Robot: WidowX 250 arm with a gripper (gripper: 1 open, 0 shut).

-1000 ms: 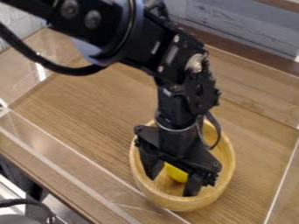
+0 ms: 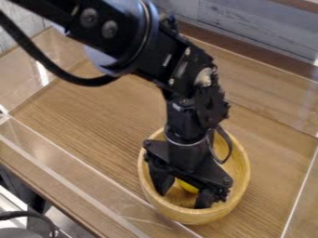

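My black gripper (image 2: 187,184) reaches down from the top left into a round light wooden bowl (image 2: 228,209) at the lower middle of the camera view. Its two fingers stand open inside the bowl, around a small yellow object (image 2: 189,186), which is mostly hidden beneath the gripper. I cannot tell whether the fingers touch it.
The wooden tabletop (image 2: 87,121) is clear to the left and right of the bowl. A pale wall (image 2: 261,28) runs along the back. The table's edge and a dark cable lie at the lower left.
My gripper has shifted very slightly within the bowl, and less of the yellow object shows now.
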